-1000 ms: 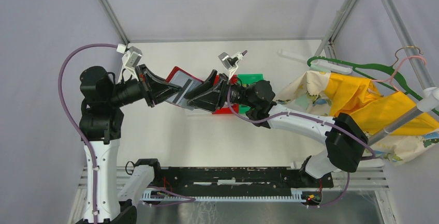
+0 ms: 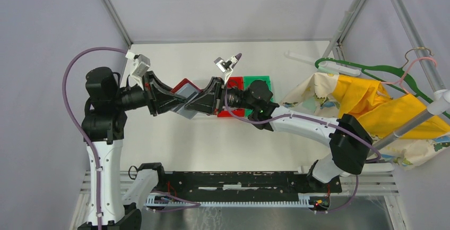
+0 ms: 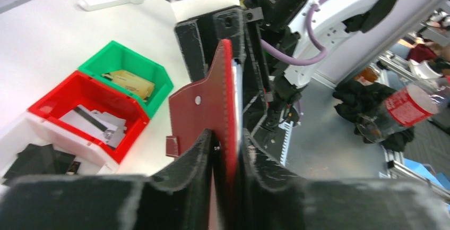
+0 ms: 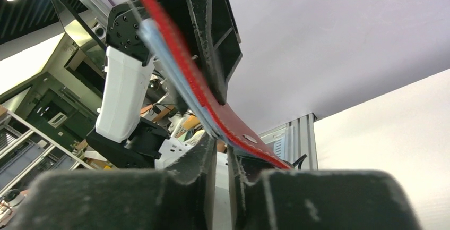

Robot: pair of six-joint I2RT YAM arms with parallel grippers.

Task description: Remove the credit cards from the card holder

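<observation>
A red card holder with a pale clear sleeve is held between the two grippers above the table. My left gripper grips it; in the left wrist view its red cover stands upright between the fingers. My right gripper has its fingertips at the edge of the red holder and pale sleeve; whether it grips them is unclear. Any cards inside cannot be made out.
Behind the right gripper are a red bin, a green bin and a white bin. Hangers and yellow cloth lie at the right. The table's front is clear.
My right gripper has moved left, closer to the left one, and its fingers look narrower. The left gripper and holder have shifted slightly.
</observation>
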